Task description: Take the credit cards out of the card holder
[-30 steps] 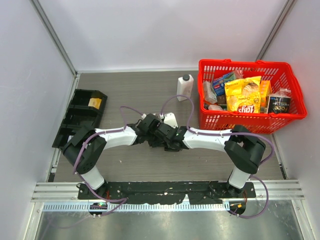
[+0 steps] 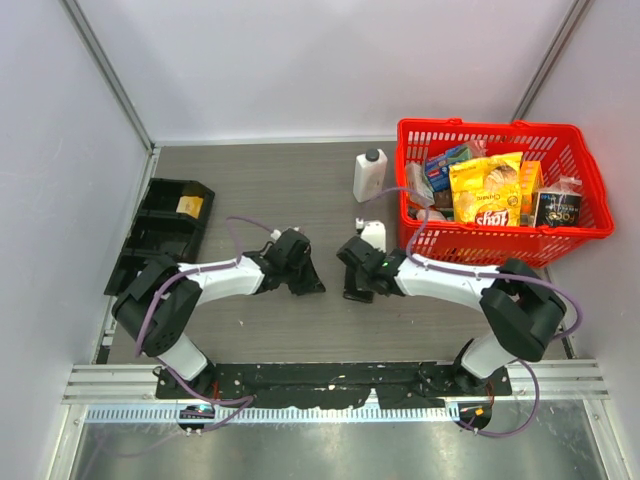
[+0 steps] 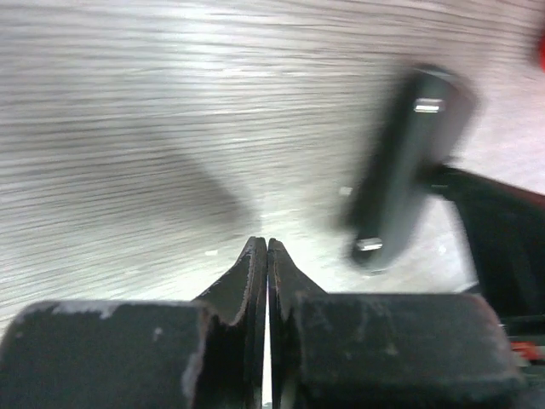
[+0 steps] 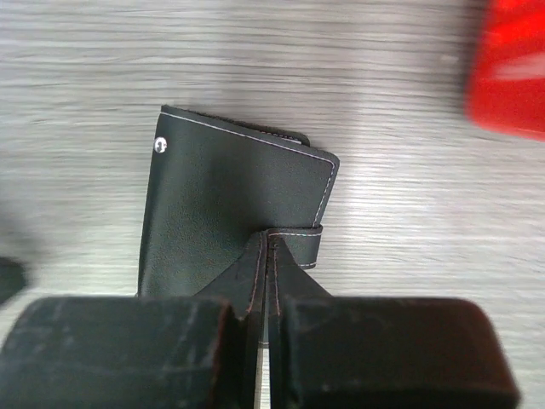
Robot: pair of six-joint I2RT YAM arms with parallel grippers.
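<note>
The black leather card holder (image 4: 230,183), with pale stitching and a metal snap, is pinched at its strap side by my right gripper. In the left wrist view the holder (image 3: 404,166) appears blurred and nearly edge-on, with the dark tip of the right gripper against it. From above, part of the holder (image 2: 352,285) shows below the right gripper. My left gripper is shut to the left of the holder and apart from it; nothing shows between its fingertips. I see no card in any view.
A red basket (image 2: 470,240) full of packages stands at the back right, beside a white bottle (image 2: 370,175). On the left lies a black organizer (image 2: 165,225) with a yellow item in it. Bare table stretches behind and in front of the grippers.
The two grippers were close together and have separated. The right one has moved to the right with the card holder, leaving a gap; the left arm has shifted only slightly.
</note>
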